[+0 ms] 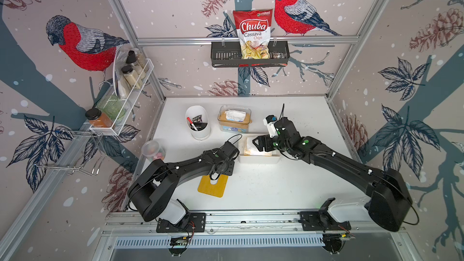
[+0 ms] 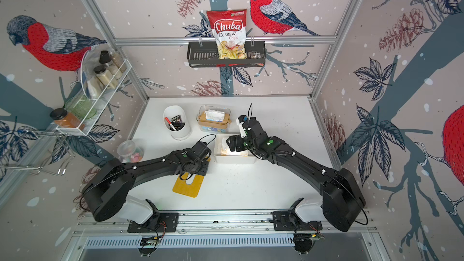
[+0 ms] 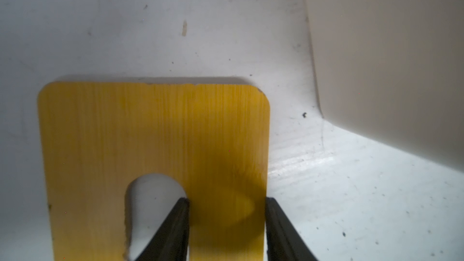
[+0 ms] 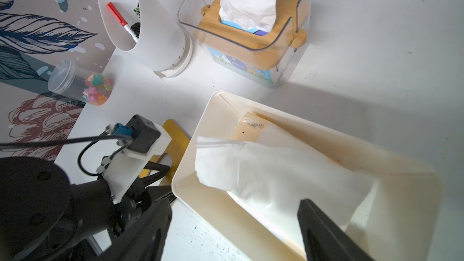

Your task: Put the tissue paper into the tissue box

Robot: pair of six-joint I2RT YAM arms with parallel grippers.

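The yellow board with a cut-out (image 3: 96, 130) lies on the table, with my left gripper at it, fingertips either side of the strip beside the cut-out, part open; whether they grip cannot be told. My right gripper stands open above a cream bin (image 4: 203, 111), where white tissue paper (image 4: 285, 183) lies over a light-brown item. The clear tissue box with wooden lid (image 4: 261, 53) stands behind the bin, white tissue showing at its top.
A white holder with pens (image 1: 197, 133) is left of the tissue box. A clear jar (image 1: 153, 149) stands at the left edge. The table's right side and front middle are mostly clear.
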